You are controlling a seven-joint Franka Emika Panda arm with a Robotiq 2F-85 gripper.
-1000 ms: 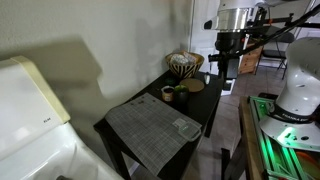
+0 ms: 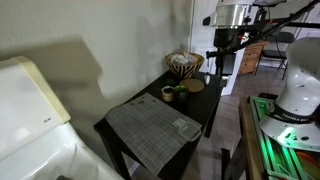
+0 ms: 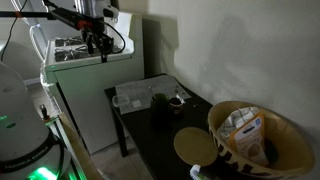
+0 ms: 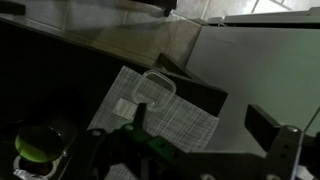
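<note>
My gripper [image 2: 222, 70] hangs in the air above the right side of the black table, touching nothing. In the wrist view its two dark fingers stand far apart, and the gripper is open with nothing between them. Below lies a grey woven mat [image 4: 180, 128], with a clear plastic container [image 4: 155, 88] at its edge. The same container [image 2: 187, 128] rests near the table's front edge. A dark cup [image 2: 181, 95] with something green inside [image 4: 38, 150] stands beyond the mat, beside a small jar [image 2: 167, 94].
Farther along the table are a round brown board [image 3: 193, 146] and a wicker basket [image 3: 226, 112] holding packets. A white stove [image 3: 95, 62] stands past the table's other end. Much of the mat [image 2: 148, 130] is bare.
My gripper has shifted and turned slightly in exterior view 1. The things on the table have not moved.
</note>
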